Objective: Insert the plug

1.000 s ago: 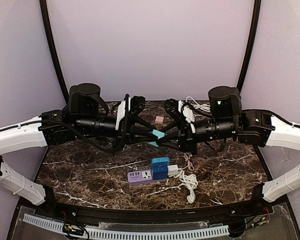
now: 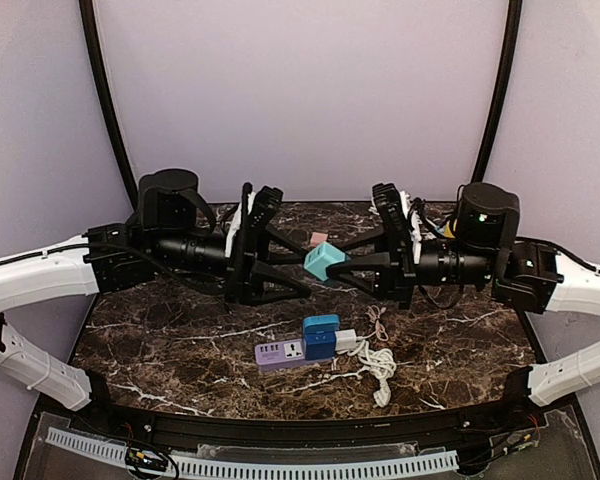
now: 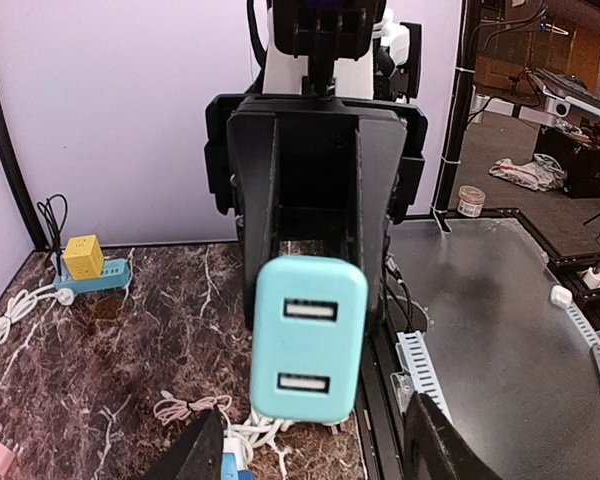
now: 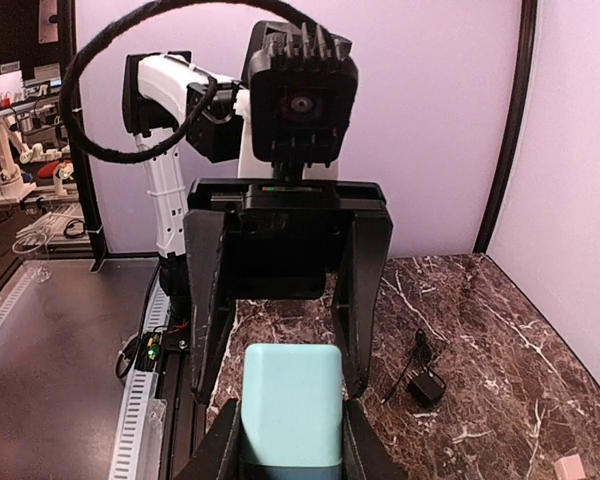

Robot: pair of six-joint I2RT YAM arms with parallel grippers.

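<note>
A light teal plug (image 2: 324, 261) is raised above the marble table, gripped by my right gripper (image 2: 340, 262); in the left wrist view the plug (image 3: 308, 345) shows two slots on its face. My left gripper (image 2: 292, 265) stands open just left of it, apart from it, with nothing between its fingers. Below on the table lies a purple power strip (image 2: 278, 355) with sockets, beside stacked blue blocks (image 2: 320, 340) and a white piece (image 2: 346, 339) with coiled white cord (image 2: 378, 370).
A pink block (image 2: 319, 239) lies at the back middle. A yellow block (image 3: 83, 257) and a black adapter (image 4: 427, 387) also lie on the table. The table's left and front-left parts look mostly clear.
The right gripper has moved rightward with the teal plug, away from the left gripper, which no longer touches the plug. The left gripper has shifted only slightly.
</note>
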